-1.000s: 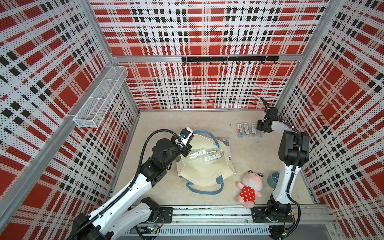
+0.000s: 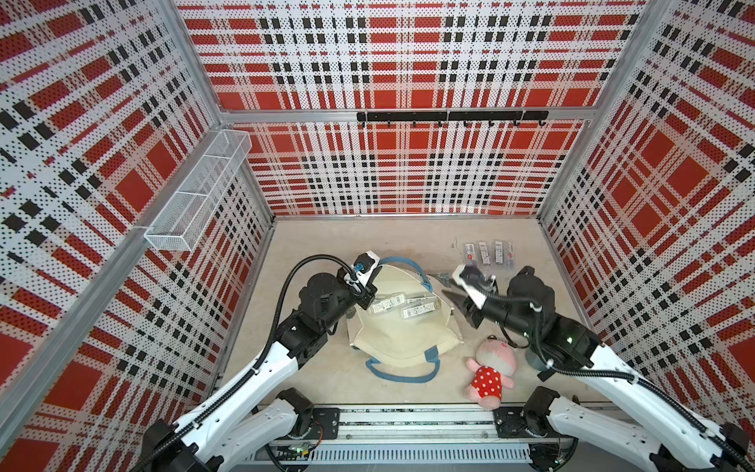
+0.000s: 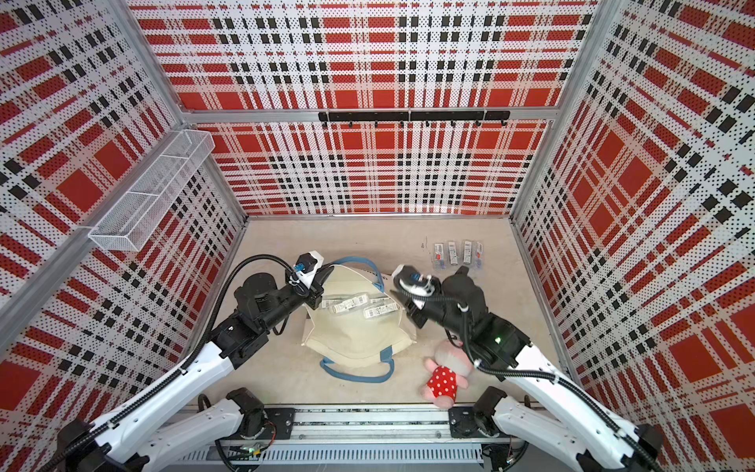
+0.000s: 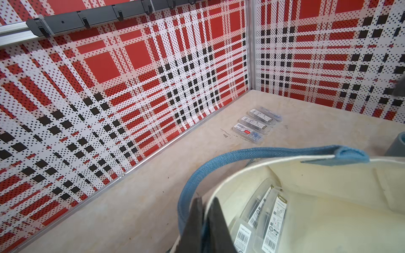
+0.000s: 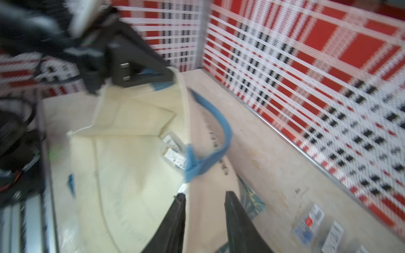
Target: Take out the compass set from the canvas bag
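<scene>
The cream canvas bag with blue handles stands open on the table. Inside lie several clear compass-set boxes with white labels, among them one box beside another box; the left wrist view shows a box close to the rim. My left gripper is shut on the bag's rim at its left side. At the bag's right side hangs my right gripper, its fingers apart, empty. In the blurred right wrist view, the bag's right rim shows behind and between them.
Flat clear packs, including one pack, lie in a row at the table's back right. A pink plush toy lies front right, near a blue-grey cup. A wire basket hangs on the left wall.
My right arm has swung from the packs at the back right, leftward to the bag's right side. The left arm, the bag and its boxes look unmoved.
</scene>
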